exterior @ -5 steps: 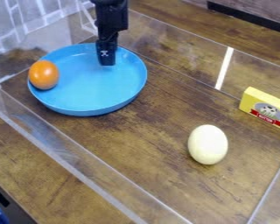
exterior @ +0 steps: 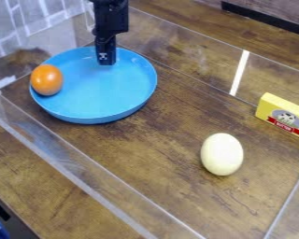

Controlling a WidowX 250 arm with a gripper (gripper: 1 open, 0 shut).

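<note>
My black gripper [exterior: 107,56] hangs at the top of the camera view, over the back rim of a round blue plate [exterior: 100,93]. It is shut, and I see nothing held in it. An orange round object [exterior: 46,80] sits on the left side of the plate, apart from the gripper.
A round cream-white ball [exterior: 222,154] lies on the wooden table [exterior: 152,177] at the lower right. A yellow box [exterior: 284,116] is at the right edge. The middle and lower left of the table are clear. A clear plastic wall stands at the back left.
The gripper has shifted slightly left and up over the back of the plate. The other objects look the same.
</note>
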